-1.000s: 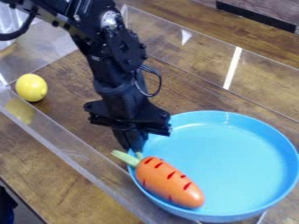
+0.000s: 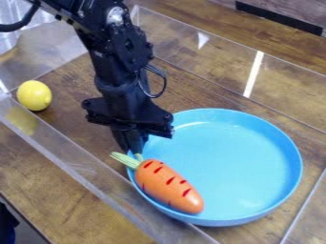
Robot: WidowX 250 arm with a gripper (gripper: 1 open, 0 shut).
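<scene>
The black gripper point(image 2: 132, 143) is low at the left rim of the blue plate point(image 2: 235, 167), its fingertips just above the leafy end of an orange toy carrot point(image 2: 170, 186). The carrot lies in the plate along its left side, with its green top at the rim. Whether the fingers are open or shut is hard to see, as the gripper's body hides most of them.
A yellow lemon point(image 2: 34, 94) sits at the left behind a clear plastic edge point(image 2: 76, 167). Bare wooden table point(image 2: 242, 76) is free at the back and right.
The gripper has moved left, and the plate and carrot have shifted left with it.
</scene>
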